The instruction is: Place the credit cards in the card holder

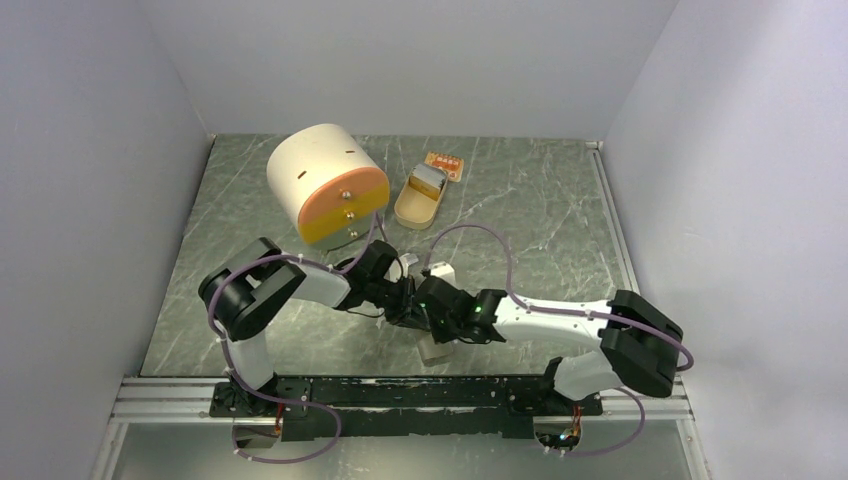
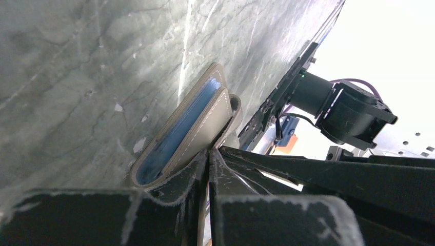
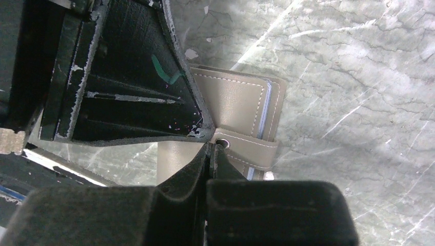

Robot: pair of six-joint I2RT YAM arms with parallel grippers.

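A taupe leather card holder point(image 1: 436, 351) lies at the front middle of the table, largely under both grippers. In the left wrist view its open side point(image 2: 190, 118) shows blue plastic sleeves, and my left gripper is shut on its leather edge. In the right wrist view the holder's strap and snap point(image 3: 249, 148) face up, and my right gripper is shut just at the snap, with nothing seen between its fingers. I cannot make out loose credit cards.
A white drum-shaped drawer box point(image 1: 315, 175) stands at back left, beside a beige tray point(image 1: 415, 208) and an orange flat item point(image 1: 450, 162). The right and back-right of the table are clear.
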